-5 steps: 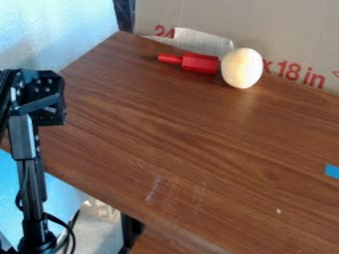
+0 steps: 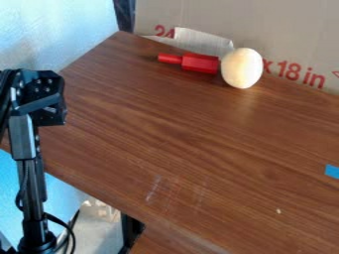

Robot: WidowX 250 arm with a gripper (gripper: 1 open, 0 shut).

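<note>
My black gripper (image 2: 48, 97) is at the far left, raised beside the table's left edge and well away from the objects on it; whether it is open or shut I cannot tell. A red cylinder with a thinner handle (image 2: 199, 63) lies at the back of the wooden table, and a white egg-shaped object (image 2: 241, 67) sits just to its right.
A cardboard panel (image 2: 291, 30) with red print stands along the back. A blue tape piece (image 2: 332, 171) is at the right. The middle and front of the table (image 2: 185, 149) are clear.
</note>
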